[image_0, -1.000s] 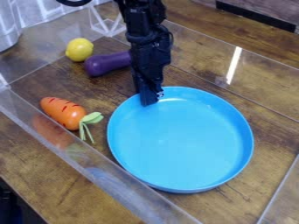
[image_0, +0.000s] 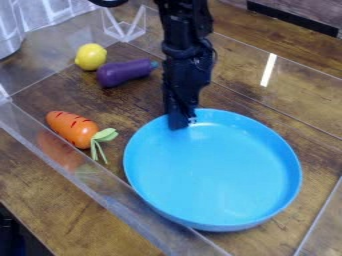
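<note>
My black gripper (image_0: 181, 112) points down at the far rim of a blue plate (image_0: 214, 172), its tips at or touching the rim; whether it is open or shut is unclear. An orange toy carrot (image_0: 74, 128) with green leaves lies left of the plate. Behind, to the left of the arm, are a purple eggplant (image_0: 126, 73) and a yellow lemon (image_0: 90, 56).
The wooden floor (image_0: 278, 100) is clear to the right of and behind the plate. A clear tray wall runs along the left and front edges. A grey-and-white cloth is at the top left.
The plate has shifted a little to the right and down in the view, and the gripper has moved slightly with it.
</note>
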